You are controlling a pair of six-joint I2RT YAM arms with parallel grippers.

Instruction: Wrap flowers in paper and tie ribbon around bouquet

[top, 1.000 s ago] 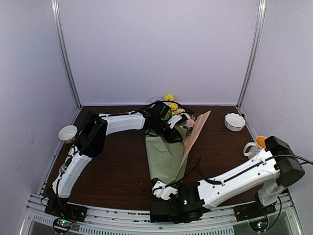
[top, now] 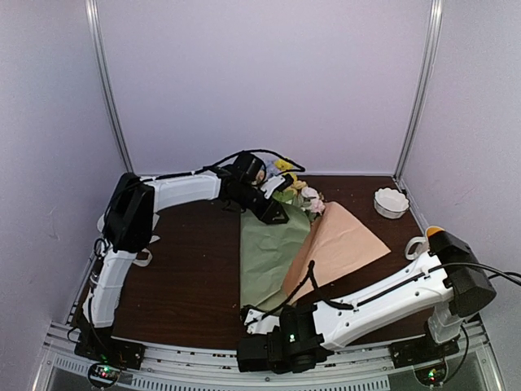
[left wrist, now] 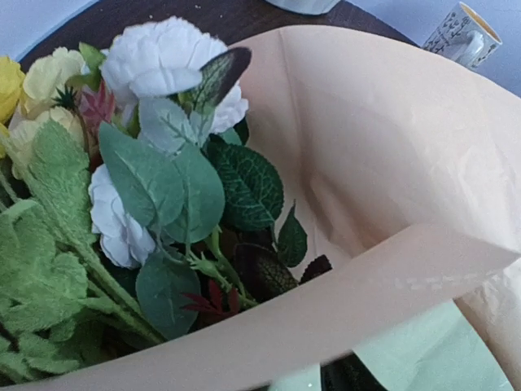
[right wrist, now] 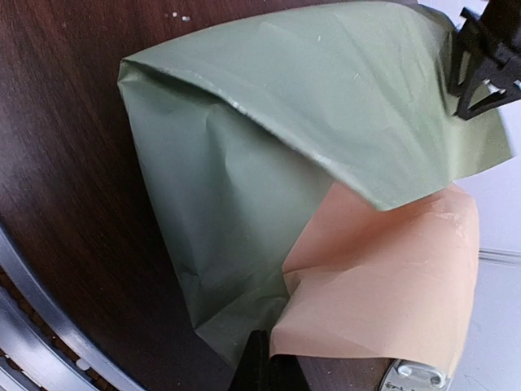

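The bouquet of white, pink and yellow flowers (left wrist: pixel 163 65) lies at the table's back centre, on green wrapping paper (top: pixel 264 252) and peach paper (top: pixel 342 248) that fans out to the right. My left gripper (top: pixel 273 212) is over the bouquet's upper part; in the right wrist view its black fingers (right wrist: pixel 480 77) stand apart by the green paper's edge. My right gripper is shut at the front end of the wrapping, where the peach and green paper meet; whether paper is between its fingertips is hidden.
A white bowl (top: pixel 391 204) and a mug (top: pixel 415 247) stand at the right side. White items are partly hidden behind the left arm. The table's left middle is bare.
The peach paper has spread open to the right. My left gripper has moved up and slightly left; my right arm has shifted a little toward the front left.
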